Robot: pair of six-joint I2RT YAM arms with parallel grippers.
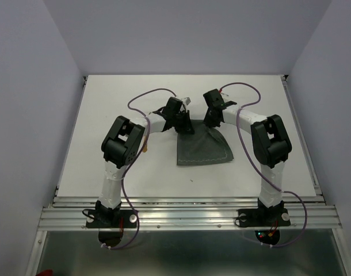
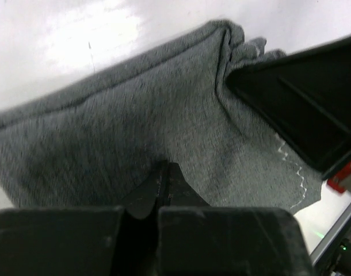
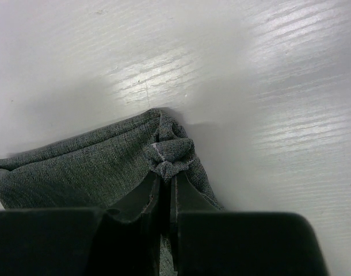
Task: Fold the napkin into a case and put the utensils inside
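Observation:
A dark grey napkin (image 1: 201, 149) with a pale stitched line near its front and right edges lies mid-table. In the right wrist view, my right gripper is shut on a bunched fold at the far corner of the napkin (image 3: 89, 172). My left gripper (image 1: 190, 131) is over the napkin's upper left part. Up close, the left gripper is shut with its tips against or just above the cloth (image 2: 135, 126); nothing shows between them. Something brown, possibly a utensil (image 1: 145, 148), peeks out from behind the left arm, mostly hidden.
The white table (image 1: 106, 178) is bare to the left and in front. The two grippers are close together; the right gripper's dark body (image 2: 302, 92) fills the right of the left wrist view. Grey walls (image 1: 187, 34) stand around the table.

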